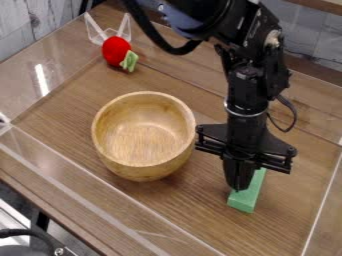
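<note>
The black robot gripper (241, 178) reaches down from the upper right over the wooden table. Its tips are low at the upper left end of a green block (246, 202), which lies flat on the table and is partly hidden behind them. The fingers look close together; whether anything is between them is hard to see.
An empty wooden bowl (142, 135) stands left of the gripper. A red round object (116, 48) with a green part lies at the back left beside white pieces. The front of the table around the block is clear.
</note>
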